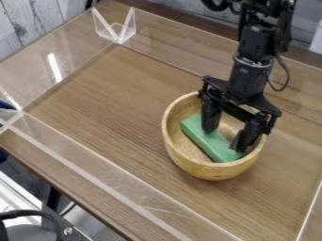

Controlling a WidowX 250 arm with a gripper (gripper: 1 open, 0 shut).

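A round wooden bowl (183, 149) sits on the table at centre right. In it lies a green rectangular block (206, 137). The black gripper (234, 128) reaches down from the top right with its fingers spread open over and into the bowl, around the upper part of the green block; whether they touch it I cannot tell.
The wooden table (94, 104) is mostly clear to the left. A small clear container (113, 26) stands at the back left. Black cabling (38, 226) shows at the lower left, off the table's edge.
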